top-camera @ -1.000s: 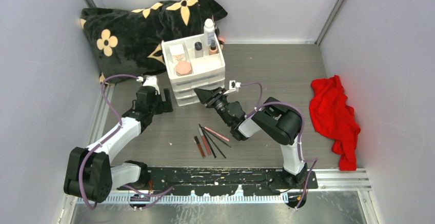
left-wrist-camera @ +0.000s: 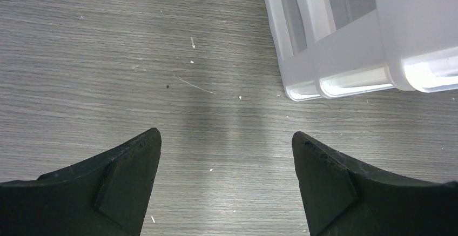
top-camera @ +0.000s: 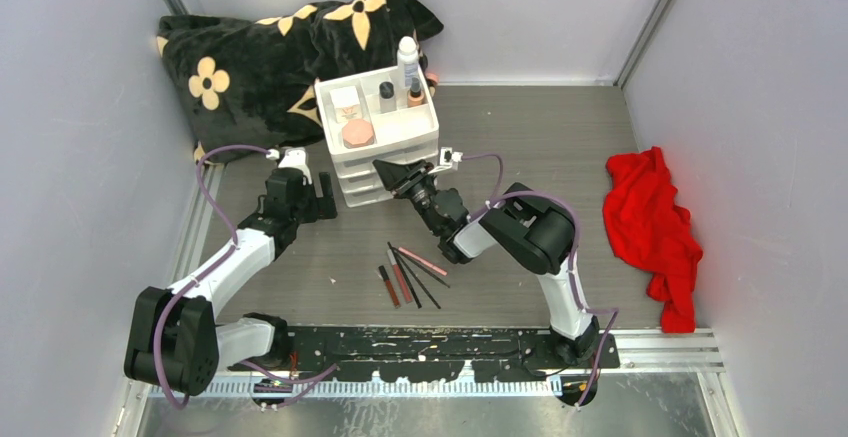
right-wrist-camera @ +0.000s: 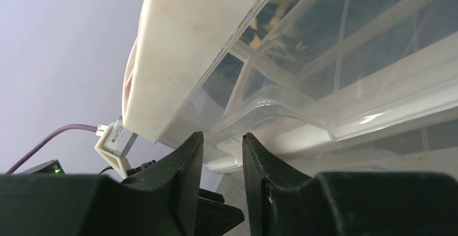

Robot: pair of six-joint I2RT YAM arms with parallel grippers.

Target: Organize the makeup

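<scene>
A white drawer organizer [top-camera: 405, 140] stands at the back, with makeup in its open top tray and clear drawers [right-wrist-camera: 291, 109] in front. My right gripper is partly open right at the drawer fronts, close to a clear drawer's curved lip; whether it touches cannot be told. Left of the organizer, my left gripper points down and stands wide open above bare table. On the table in front lie a pink pencil [top-camera: 422, 261], several thin black pencils [top-camera: 424, 270], a reddish tube [top-camera: 399, 277] and a dark-capped brown tube [top-camera: 388, 287].
The tray holds a white box [top-camera: 346, 98], a peach compact [top-camera: 357, 133], a dark-capped bottle [top-camera: 387, 96], a peach bottle [top-camera: 416, 95] and a tall white bottle [top-camera: 407, 60]. A dark cushion [top-camera: 250, 62] sits behind. Red cloth [top-camera: 655, 232] lies at the right. Between the organizer and the red cloth, the table is clear.
My right gripper has moved slightly back and left, up along the drawer fronts. The left arm, the organizer and the loose makeup have stayed put.
</scene>
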